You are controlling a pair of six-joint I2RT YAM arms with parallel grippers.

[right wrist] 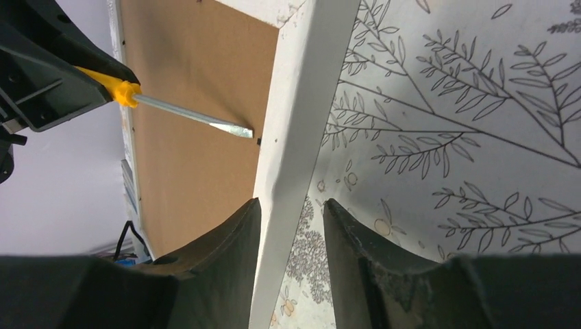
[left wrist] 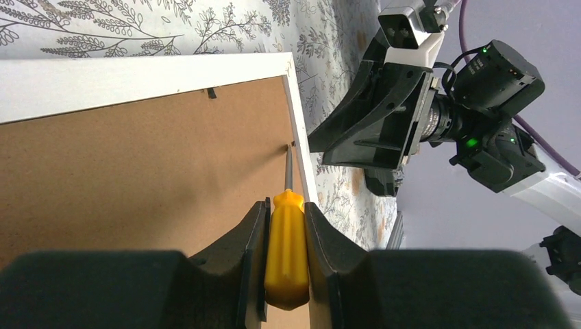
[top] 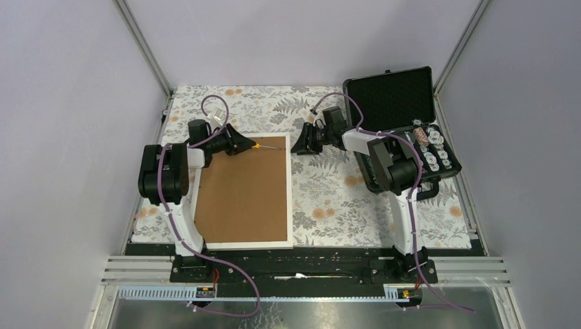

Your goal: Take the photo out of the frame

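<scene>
The white picture frame [top: 290, 205] lies face down with its brown backing board [top: 243, 195] showing; no photo is visible. My left gripper is shut on the yellow handle of a screwdriver [left wrist: 286, 253]. Its flat metal tip [right wrist: 240, 129] is over the board, close to a small dark tab [right wrist: 259, 141] at the frame's right inner edge; whether they touch I cannot tell. Another dark tab [left wrist: 212, 93] shows on the far side. Just outside the frame's right side, my right gripper is part open, the white border running toward the gap between its fingertips.
An open black case [top: 390, 99] with several round items stands at the back right, partly under the right arm. The patterned table cover [top: 342, 219] is clear right of the frame. A thin tool [top: 299, 276] lies along the front.
</scene>
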